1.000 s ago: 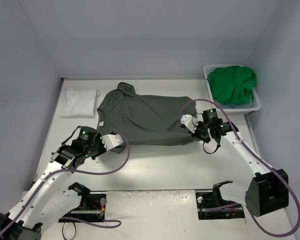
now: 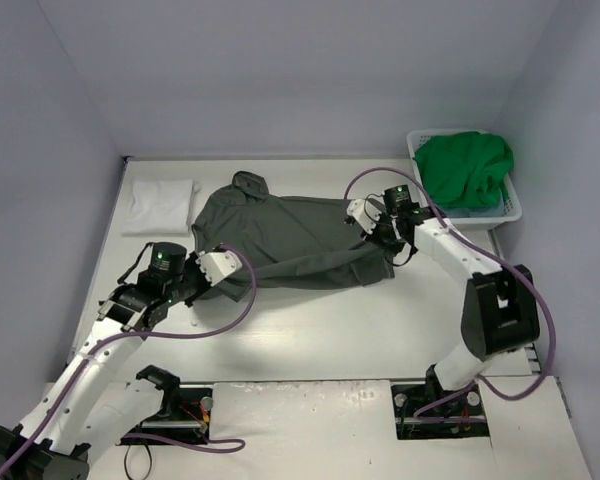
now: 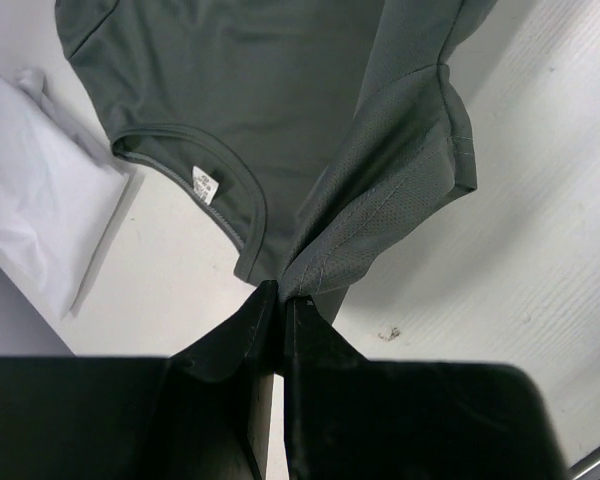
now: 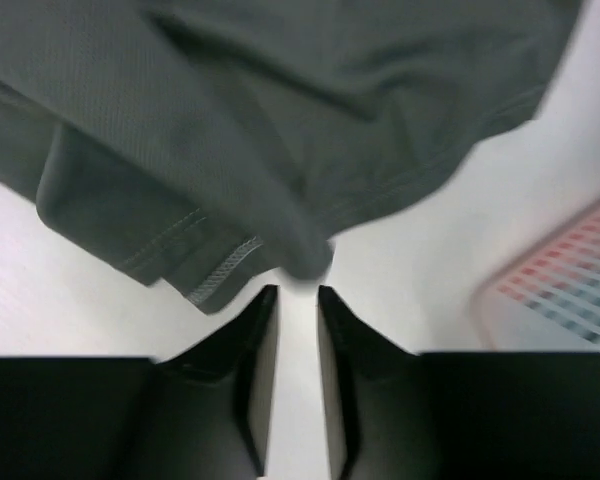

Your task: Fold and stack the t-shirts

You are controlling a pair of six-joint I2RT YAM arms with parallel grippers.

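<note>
A dark grey-green t-shirt (image 2: 280,225) lies spread across the table, its near edge folded up in a band. My left gripper (image 2: 195,275) is at its lower left corner; in the left wrist view my left gripper is shut on the folded edge near the collar. My right gripper (image 2: 375,235) is over the shirt's right end; in the right wrist view, blurred, the fingertips of my right gripper stand slightly apart below a flap of cloth, with none clearly between them.
A folded white cloth (image 2: 158,207) lies at the back left. A white basket (image 2: 510,210) with green cloth (image 2: 460,168) stands at the back right. The table's front strip is clear.
My right gripper has moved up and back, away from the near right corner, where a folded flap now shows. The left gripper has shifted slightly toward the back.
</note>
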